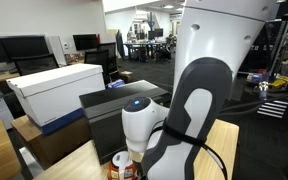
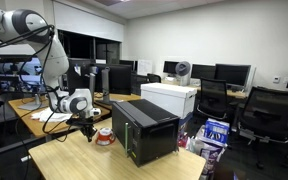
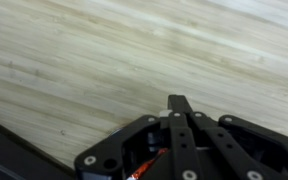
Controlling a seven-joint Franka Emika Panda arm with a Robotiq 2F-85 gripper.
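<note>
My gripper is shut, and nothing shows between its fingers. Bare pale wood lies beyond its tips in the wrist view. Part of a red object (image 3: pixel 150 166) peeks out from beneath the gripper body at the lower edge there. In exterior view 2 a red-and-white item (image 2: pixel 105 137) stands on the table (image 2: pixel 74 160), just right of my gripper (image 2: pixel 90 138), and a gap between the two is too small to judge. Exterior view 1 shows the red item (image 1: pixel 122 168) low down, partly covered by the white arm; the fingertips are hidden there.
A large black box (image 2: pixel 152 132) stands right of the red-and-white item. Behind it is a white box (image 2: pixel 171 97) on the far side. Blue-and-white packages (image 2: pixel 215 132) are at the right. The table's front part is clear.
</note>
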